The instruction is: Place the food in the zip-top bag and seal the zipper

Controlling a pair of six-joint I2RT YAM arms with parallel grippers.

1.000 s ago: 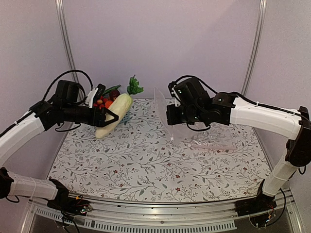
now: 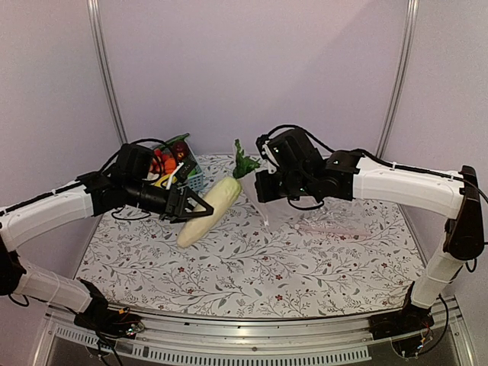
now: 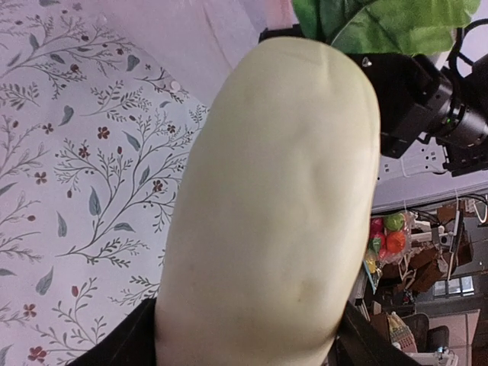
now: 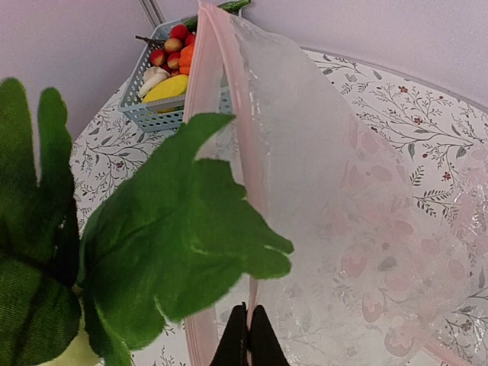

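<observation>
A long white radish (image 2: 212, 213) with green leaves (image 2: 244, 162) is tilted in the air, my left gripper (image 2: 187, 207) shut on its body. In the left wrist view the radish (image 3: 267, 206) fills the middle and hides most of the fingers. The clear zip bag's pink zipper edge stands with the mouth facing left. My right gripper is shut on one side of that edge. Green leaves (image 4: 175, 229) overlap the bag mouth in the right wrist view; whether any leaf is inside cannot be told.
A blue basket (image 4: 137, 114) of toy vegetables and fruit stands at the back left. The rest of the bag lies on the floral tabletop (image 2: 221, 274) beneath the right arm. The table's front half is clear.
The left gripper has carried the radish right and lower, bringing its leaves from near the basket up to the bag mouth. The right gripper shifted slightly left, still with the bag.
</observation>
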